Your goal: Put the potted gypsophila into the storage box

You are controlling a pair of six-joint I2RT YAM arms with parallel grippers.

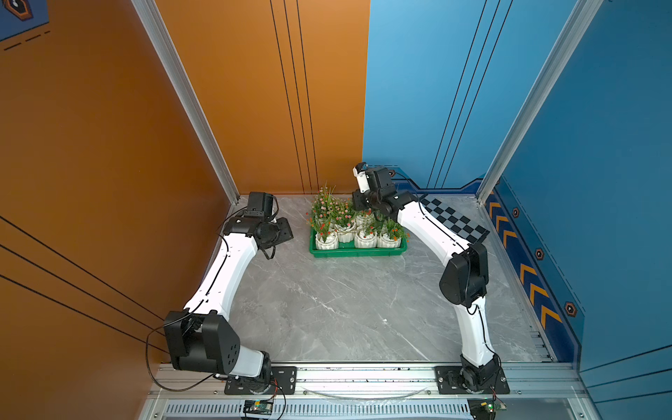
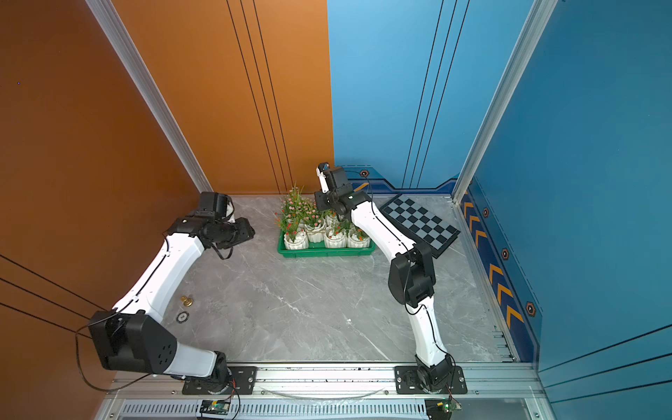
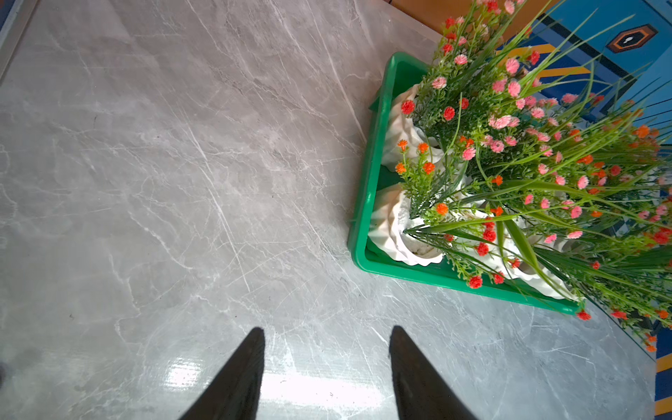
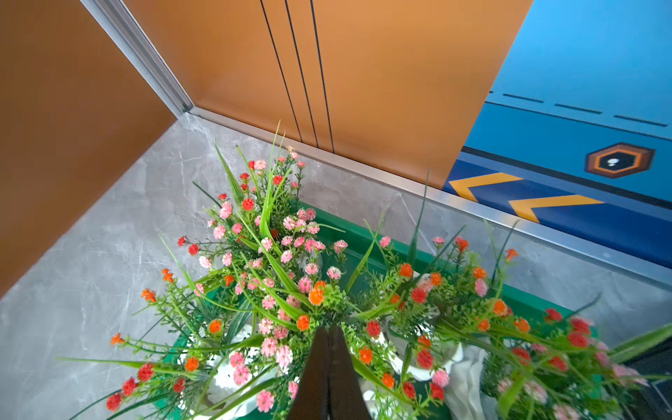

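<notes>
Several potted flower plants with pink, red and orange blooms [image 1: 327,238] stand in white pots inside a green storage box [image 1: 357,253], grass leaves among them. My right gripper is shut with nothing visible between its fingers, over the middle of the plants. My left gripper stands open over bare grey tabletop to the left of the box, its fingers apart and empty. The bottoms of several pots are hidden by foliage in the wrist views.
A checkered board [image 2: 420,222] lies right of the box. Small brass [image 2: 187,301] and ring-shaped [image 2: 182,316] items lie on the left table, seen in the top right view. The front middle of the table [image 1: 350,315] is clear; walls enclose the back and sides.
</notes>
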